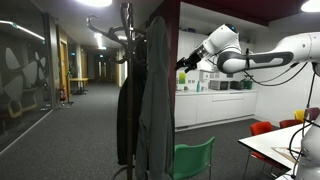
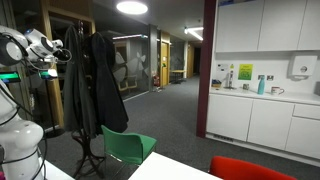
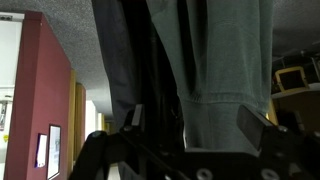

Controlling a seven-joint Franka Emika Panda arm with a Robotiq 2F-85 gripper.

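Observation:
Between the open fingers of my gripper in the wrist view lies part of a grey-green coat, seen beyond them; whether they touch it I cannot tell. A black coat hangs beside it. In exterior view 1 the grey coat and the black one hang on a dark coat stand. There my gripper appears just right of the coats, at the height of their upper part. In exterior view 2 the arm reaches in from the left towards the grey coat.
A green chair stands right of the stand. A white table and red chair are near the front. White cabinets line the back wall. The corridor floor is clear.

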